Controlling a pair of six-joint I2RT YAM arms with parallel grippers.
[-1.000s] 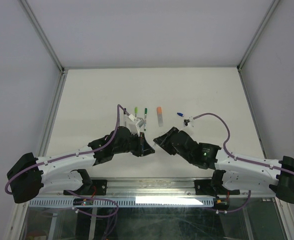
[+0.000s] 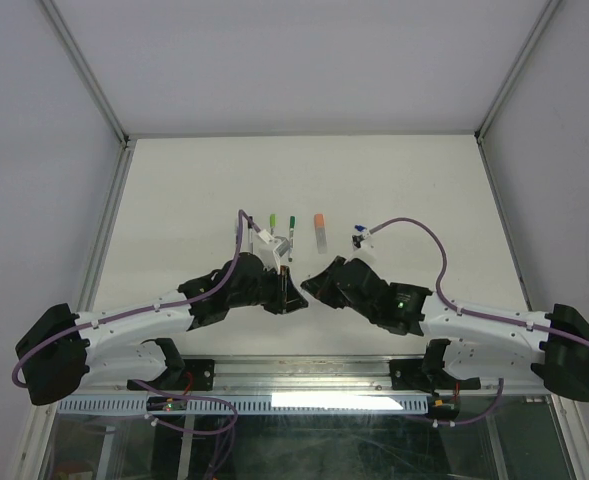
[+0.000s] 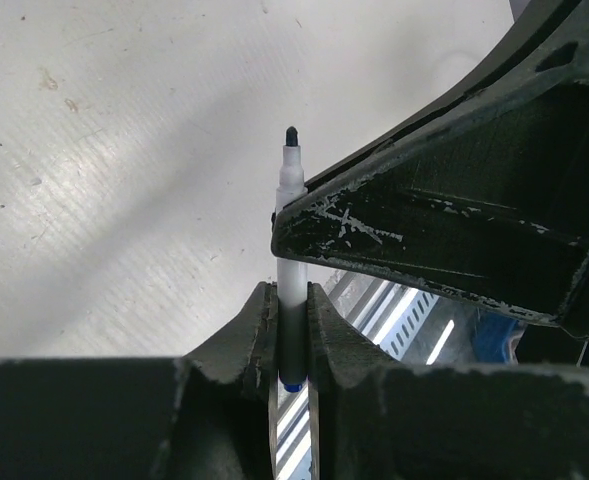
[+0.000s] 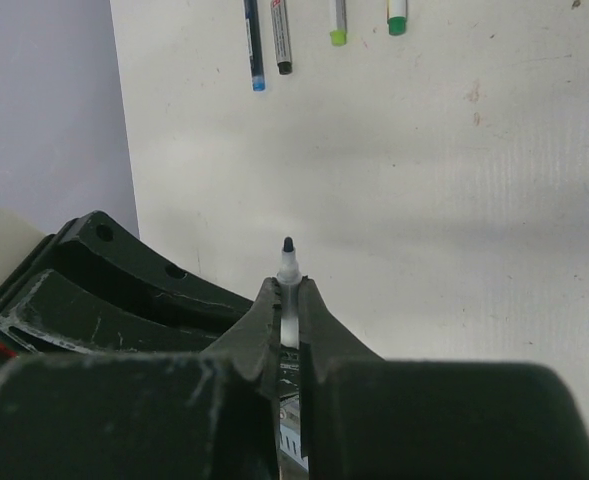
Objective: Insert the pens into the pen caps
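Observation:
Both grippers meet near the front centre of the table (image 2: 174,240). My left gripper is shut on a white marker (image 3: 292,270), black tip upward and a blue end lower down; the right gripper's dark finger lies close beside the marker's upper part in the left wrist view. My right gripper is shut on a white marker (image 4: 288,265), its black tip showing above the fingertips. The two grippers hold the same marker.
Several pens, including a green-ended pen (image 2: 292,230), lie behind the grippers. An orange-ended object (image 2: 319,230) and a small blue cap (image 2: 360,228) lie further right. The back of the table is clear.
The right arm has shifted slightly left. The left gripper has hardly moved.

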